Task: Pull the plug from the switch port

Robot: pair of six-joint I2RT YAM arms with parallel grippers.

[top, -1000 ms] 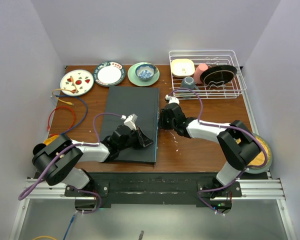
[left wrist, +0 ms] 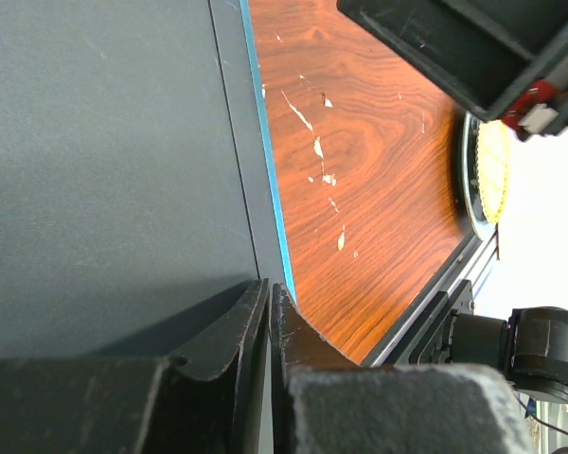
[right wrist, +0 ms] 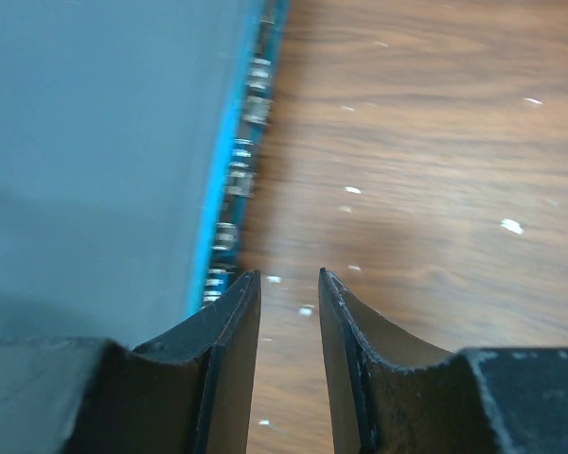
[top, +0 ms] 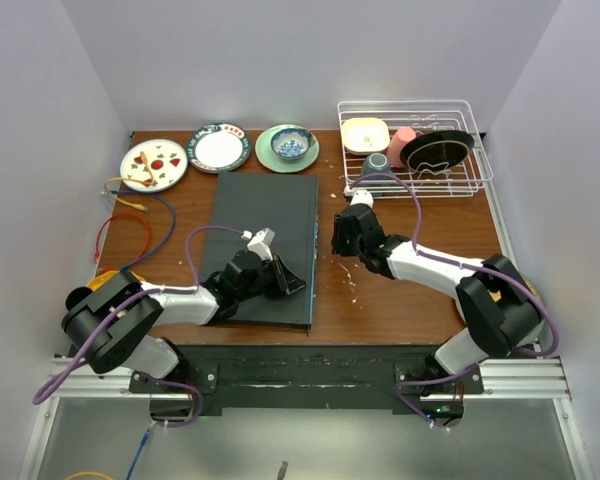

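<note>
The large dark grey switch (top: 263,205) lies on the wooden table, a blue strip along its right edge. In the right wrist view a row of metal ports (right wrist: 239,165) runs along that edge (right wrist: 211,199); I cannot tell whether a plug sits in one. My left gripper (top: 288,284) rests low on the switch near its right edge, fingertips together (left wrist: 272,288); whether anything is between them is hidden. My right gripper (top: 338,240) is just right of the port side, apart from it, fingers open over bare wood (right wrist: 289,279).
A white dish rack (top: 460,185) with cups and plates stands at the back right. Plates (top: 219,135) line the back left, and coloured cables (top: 130,216) lie at the left. Bare table shows right of the switch.
My right arm has drawn back to the right, away from the switch edge, and its lower links have swung toward the front right. The left arm has not visibly moved.
</note>
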